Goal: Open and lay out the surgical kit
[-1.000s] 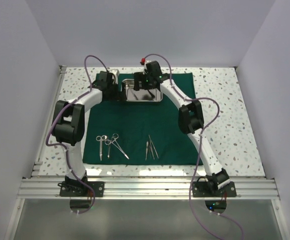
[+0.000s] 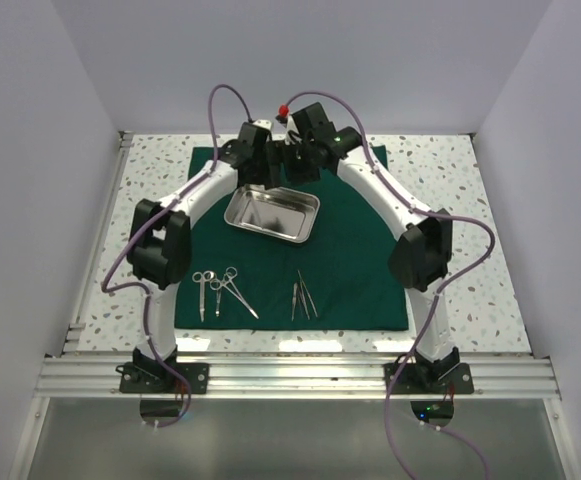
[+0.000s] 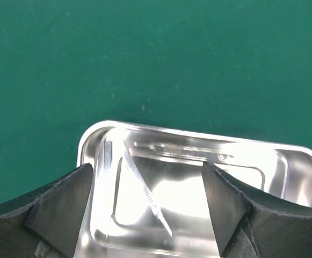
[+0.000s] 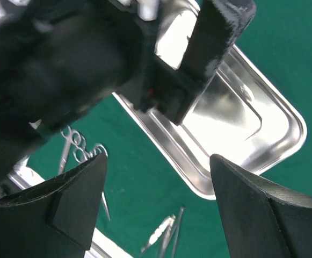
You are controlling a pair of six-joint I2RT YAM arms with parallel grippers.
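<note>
A shiny metal tray point(image 2: 272, 234) lies on the dark green cloth point(image 2: 350, 290), slightly turned. In the left wrist view, a thin pale instrument point(image 3: 147, 196) rests in it, and a clear slender item point(image 3: 177, 148) lies along its far wall. My left gripper is open above the tray, nothing between its fingers. My right gripper also stands open and empty, its fingers wide apart. Seen from above, both grippers hover close together at the tray's far side. Scissors-like tools point(image 2: 217, 290) lie front left on the cloth; slim instruments point(image 2: 302, 298) lie front centre.
In the right wrist view the dark left gripper's body point(image 4: 118, 59) blocks part of the tray. The cloth's right half is bare, and the speckled table point(image 2: 460, 270) beyond it is clear.
The tray came toward the front and slightly left, and turned. Both arms have since moved right and back, the grippers now at the tray's far side. The front instruments stayed put.
</note>
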